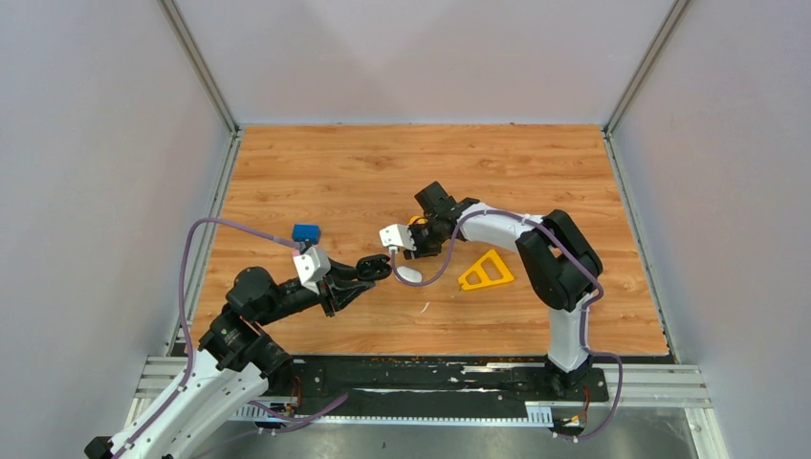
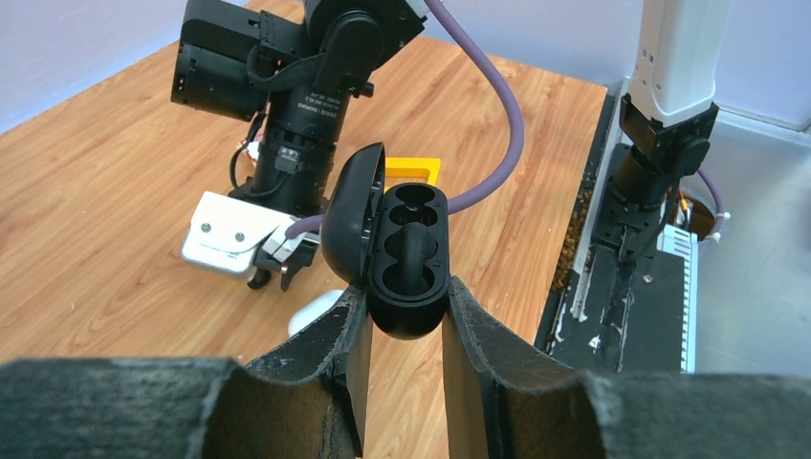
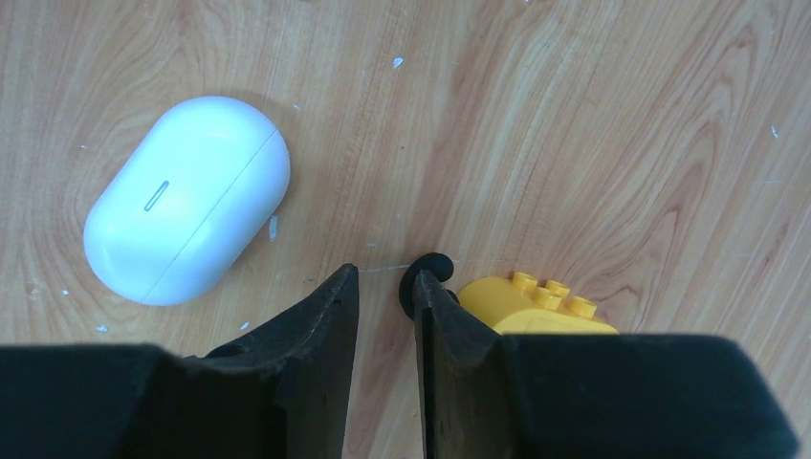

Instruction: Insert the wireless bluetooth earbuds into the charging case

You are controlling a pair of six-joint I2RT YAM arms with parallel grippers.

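Note:
The black charging case (image 2: 409, 249) is held up by my left gripper, which is shut on its lower end. Its lid stands open to the left, and one earbud sits inside; the other well looks empty. In the top view the case (image 1: 374, 267) hangs above the table's middle. On the wood lies a black earbud (image 3: 427, 272), largely covered by one finger of my right gripper. A gap shows between the right fingers with nothing in it; the earbud is behind the right-hand finger, not between them. Whether they touch cannot be told.
A white rounded case (image 3: 189, 199) lies near the right gripper. Beside the earbud sits a yellow toy block (image 3: 531, 304). A yellow triangular frame (image 1: 485, 272) and a blue block (image 1: 306, 233) lie farther off. The back of the table is clear.

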